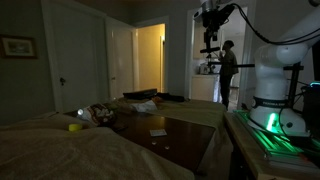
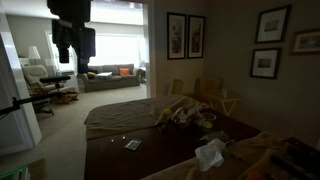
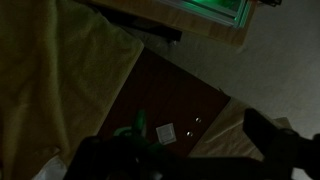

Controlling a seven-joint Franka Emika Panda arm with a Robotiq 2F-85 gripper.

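Observation:
High above the table hangs my gripper (image 1: 209, 45), well clear of everything on it. Its dark fingers (image 3: 268, 138) stand wide apart in the wrist view, with nothing visible between them. On the bare dark tabletop (image 1: 180, 145) lies a small flat white square (image 1: 158, 132), seen from above in the wrist view as a pale square (image 3: 166, 134). A few tiny light bits (image 3: 190, 133) lie beside it. Farther back sits a cluttered pile (image 1: 98, 113), its contents too dim to name. A small yellow object (image 1: 75, 127) rests near the pile.
Tan cloth (image 1: 70, 150) covers the table's near and left parts. A crumpled white item (image 2: 210, 154) lies on the table, and dark objects (image 1: 140, 95) stand at its far side. Around the white square the dark surface is mostly clear. A person (image 1: 228, 70) stands in the background.

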